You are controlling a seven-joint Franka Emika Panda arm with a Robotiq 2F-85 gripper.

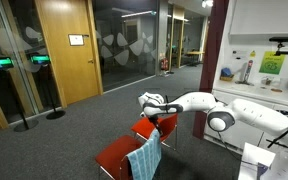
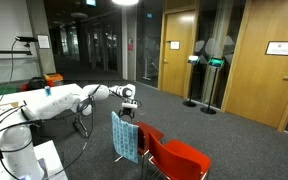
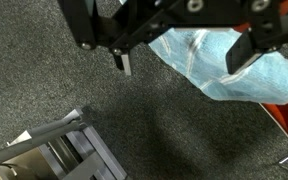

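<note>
A light blue cloth (image 1: 145,158) hangs over the back of a red chair (image 1: 115,154). In exterior view 2 the cloth (image 2: 125,139) drapes down on the near side of the chairs. My gripper (image 1: 155,124) is above and beyond the cloth, at the end of the outstretched white arm. In the wrist view my gripper stands open, its dark fingers (image 3: 252,48) wide apart. Part of the cloth (image 3: 229,82) shows below and behind the right finger, and nothing appears held between the fingers.
Red chairs stand side by side; one (image 2: 179,160) is nearest in exterior view 2. A grey metal frame (image 3: 69,140) lies at lower left in the wrist view. Open dark carpet (image 1: 64,125) spreads to the left, and a white cabinet (image 1: 249,125) stands on the right.
</note>
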